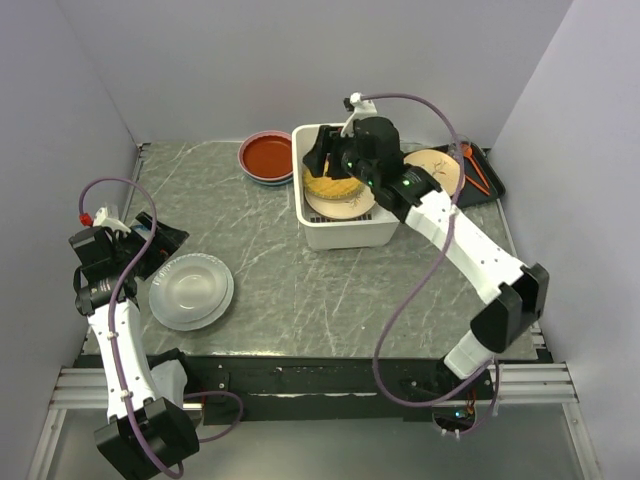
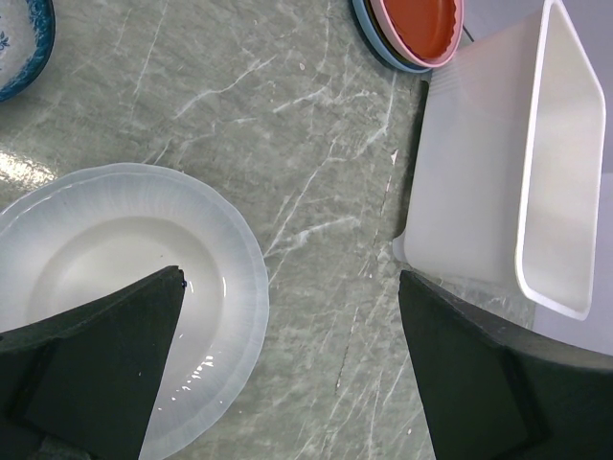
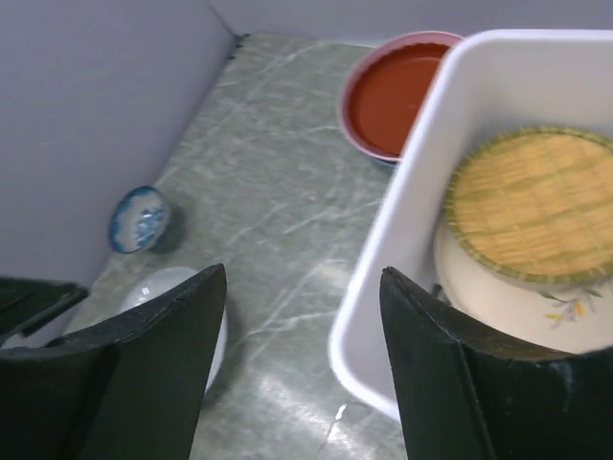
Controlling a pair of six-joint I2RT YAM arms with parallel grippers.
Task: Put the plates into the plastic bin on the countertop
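The white plastic bin [image 1: 350, 234] holds a yellow plate [image 3: 532, 201] on a pale plate [image 3: 512, 307]. My right gripper [image 1: 322, 150] is over the bin, fingers apart, nothing visible between them. My left gripper [image 1: 165, 237] hangs open at the left, above and beside stacked clear plates [image 1: 190, 290]. Red, pink and blue plates [image 1: 267, 155] are stacked left of the bin. A patterned pale plate [image 1: 432, 167] lies on the black tray at the right, partly behind my right arm.
The black tray [image 1: 480, 195] also carries orange utensils. A blue-rimmed dish [image 3: 139, 218] shows at the left in the wrist views. The counter's middle and front are clear; walls enclose the back and sides.
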